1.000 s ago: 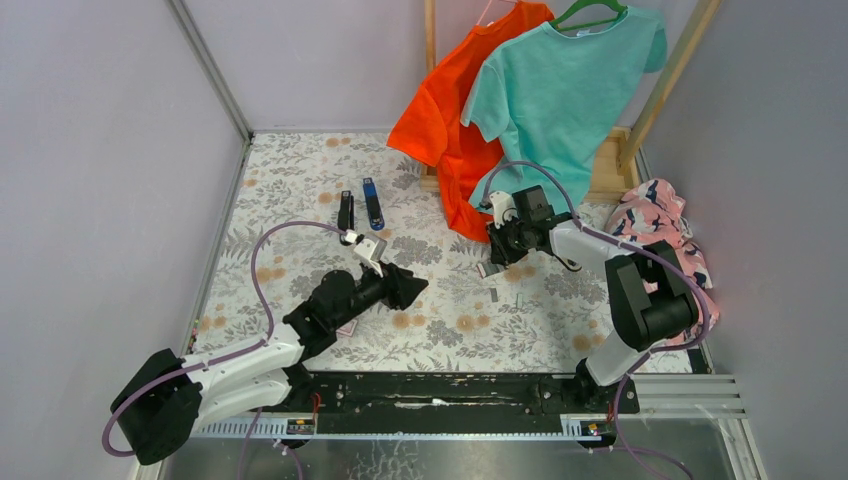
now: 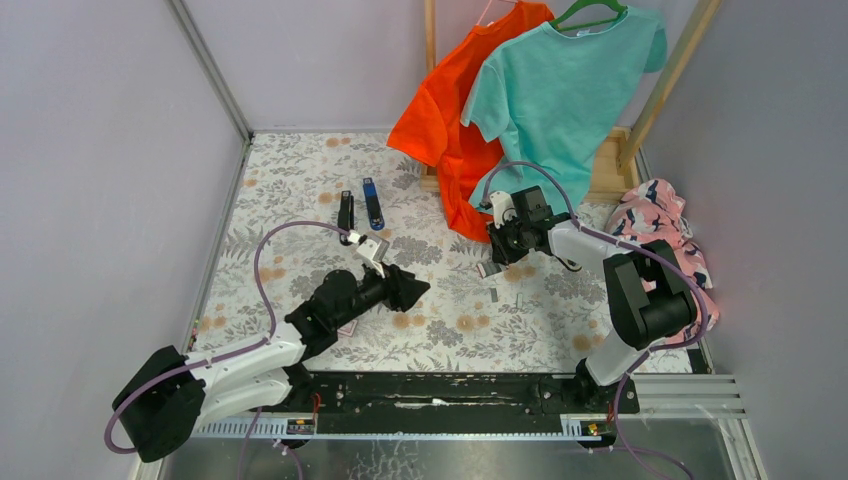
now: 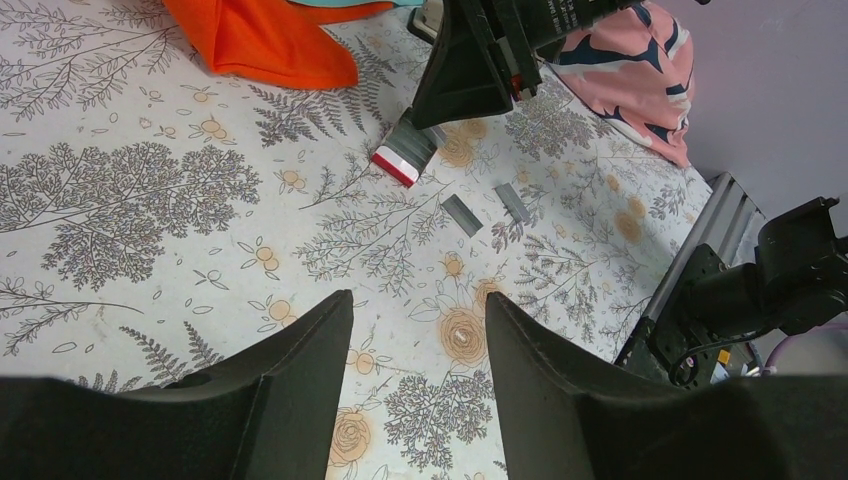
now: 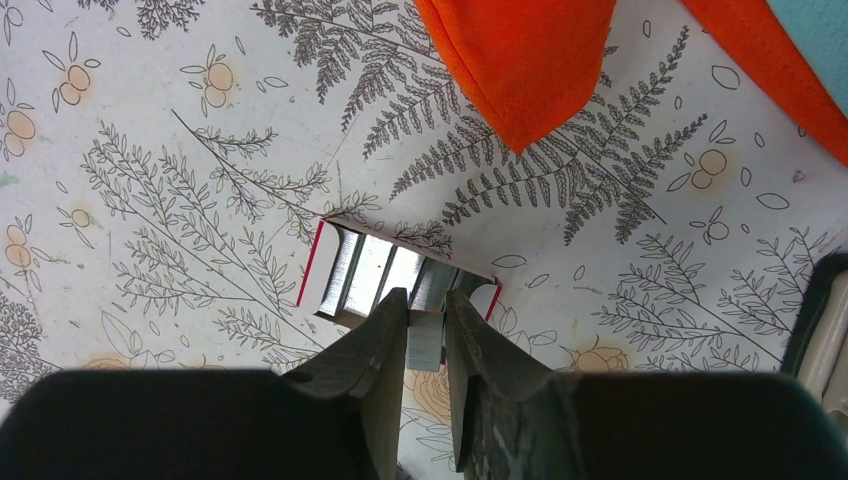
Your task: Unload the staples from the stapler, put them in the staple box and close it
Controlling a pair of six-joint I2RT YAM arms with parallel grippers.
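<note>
My right gripper is over a small open box of staples point(image 4: 390, 265) on the floral table, with a staple strip point(image 4: 425, 340) between its fingertips at the box's near edge. Two loose strips point(image 3: 462, 214) lie in front of the box. My left gripper hovers over the bare table, fingers apart and empty. At the back left of the top view, a black stapler point(image 2: 346, 211) lies beside a blue-and-black object point(image 2: 373, 203); their details are too small to tell.
An orange shirt point(image 2: 440, 120) and a teal shirt point(image 2: 560, 100) hang at the back, their hems on the table. A pink patterned cloth point(image 2: 660, 210) lies at the right. The table's front middle is mostly clear.
</note>
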